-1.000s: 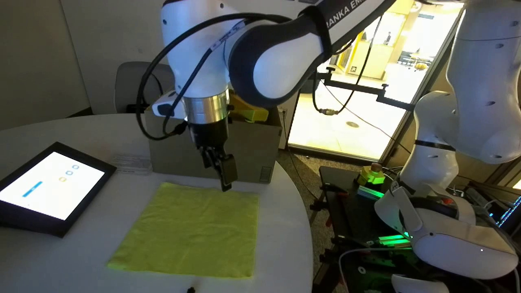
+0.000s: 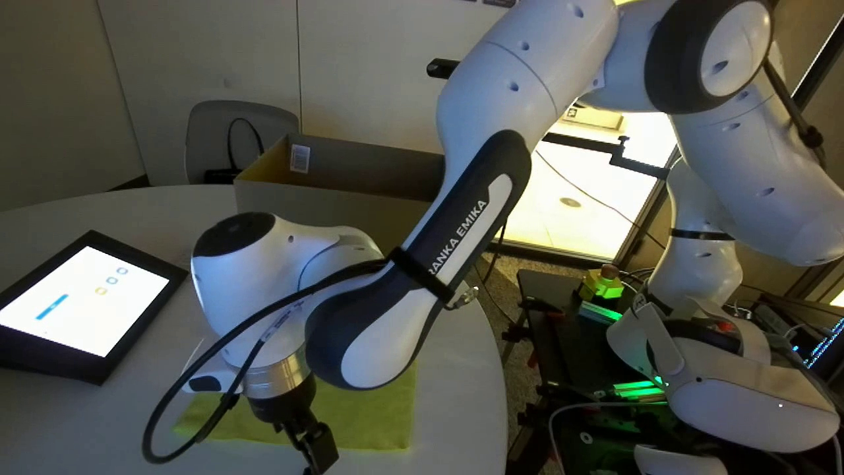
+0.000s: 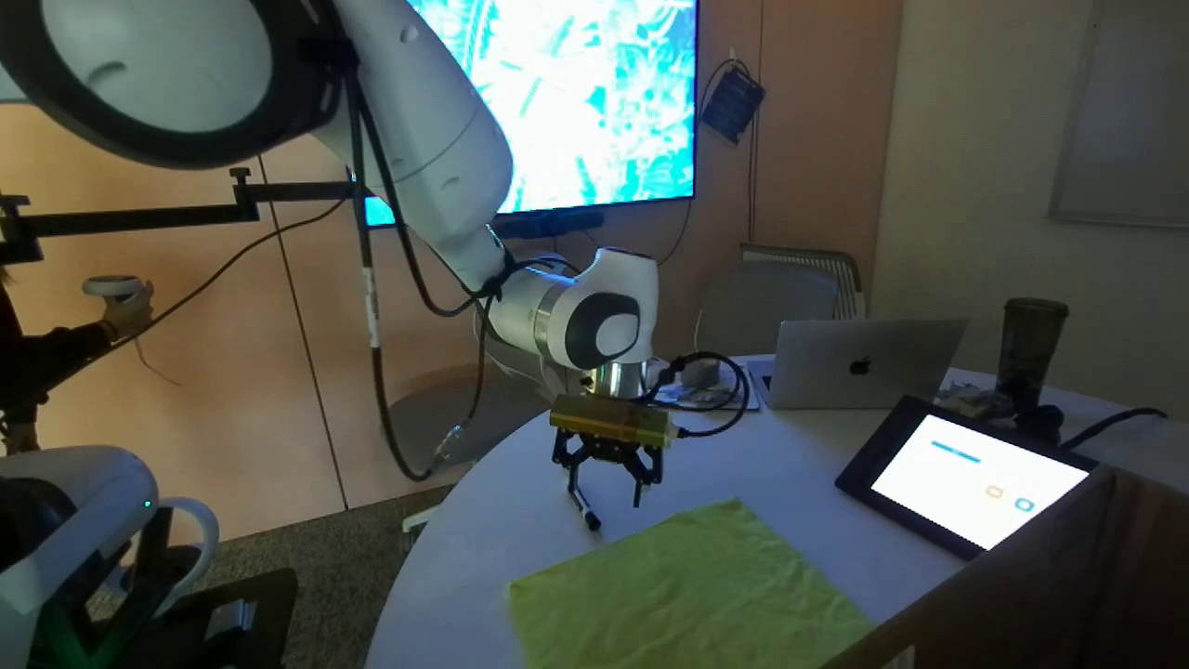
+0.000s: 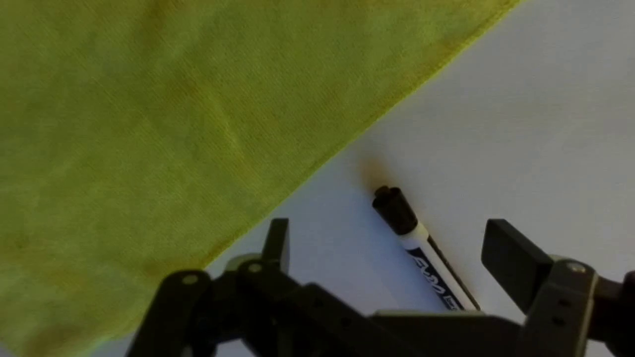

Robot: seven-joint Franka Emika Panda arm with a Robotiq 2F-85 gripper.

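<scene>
A black-and-white Expo marker (image 4: 432, 262) lies on the white table, its black cap pointing toward the yellow-green cloth (image 4: 149, 137). In the wrist view, my gripper is open, with the marker in the gap between its two fingers and touching neither in that view. The marker's lower end is hidden behind the gripper body. Exterior view 2 has the gripper (image 3: 607, 491) low beside the cloth (image 3: 680, 591), the marker (image 3: 584, 506) close to one finger. From exterior view 1, the gripper (image 2: 316, 451) is near the bottom edge and most of the marker is out of sight.
A cardboard box (image 2: 316, 198) stands at one side of the table. The lit tablet (image 2: 87, 301) lies near it. Exterior view 2 also has a laptop (image 3: 864, 362) and a dark tumbler (image 3: 1027, 351). Bare table (image 4: 536, 131) surrounds the marker beyond the cloth.
My arm has come down and across the cloth, from above its box side to the opposite edge by the marker. The cloth, box and tablet have stayed where they were.
</scene>
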